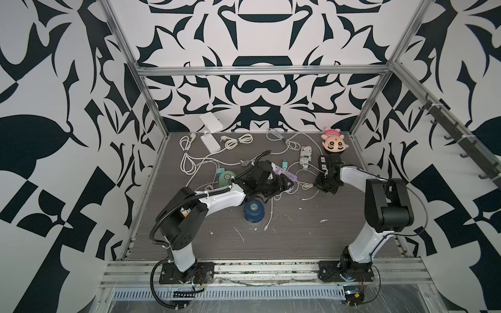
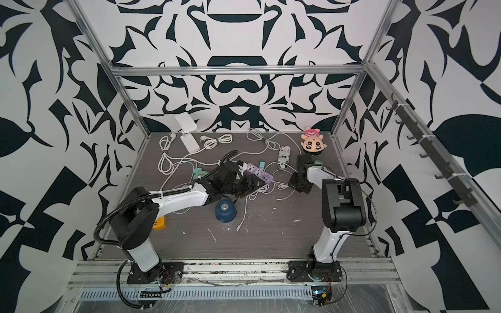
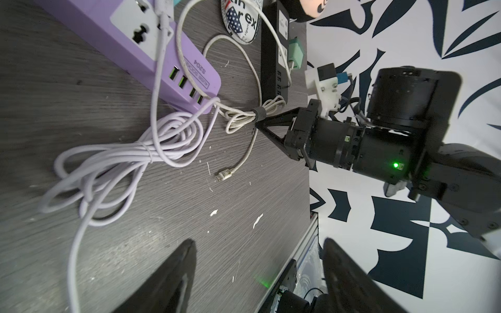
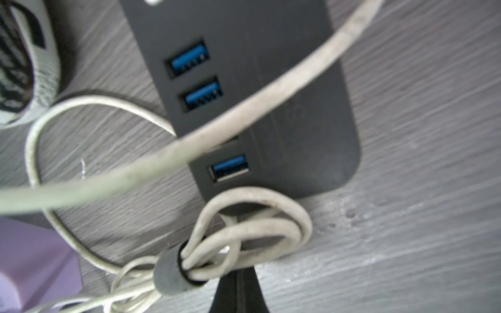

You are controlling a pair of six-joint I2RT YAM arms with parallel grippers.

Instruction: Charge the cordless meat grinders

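Observation:
A blue round-topped unit [image 1: 254,211] and a green one [image 1: 226,178] stand on the table by my left arm; I take these for the grinders. My left gripper is open over bare table, nothing between its fingers, near a purple power strip [image 3: 208,78] with a coiled lavender cable [image 3: 151,143]. My right gripper is shut, its tips against a tied white cable bundle [image 4: 174,271] beside a black USB strip [image 4: 308,120]. Whether a strand is pinched does not show. The bundle's loose plug [image 3: 224,174] lies on the table.
A white printed object [image 1: 305,156] and a pink-capped figure [image 1: 334,140] stand at the back. White adapters [image 1: 210,143] and looped cables [image 1: 189,154] fill the back left. The front of the table is mostly clear.

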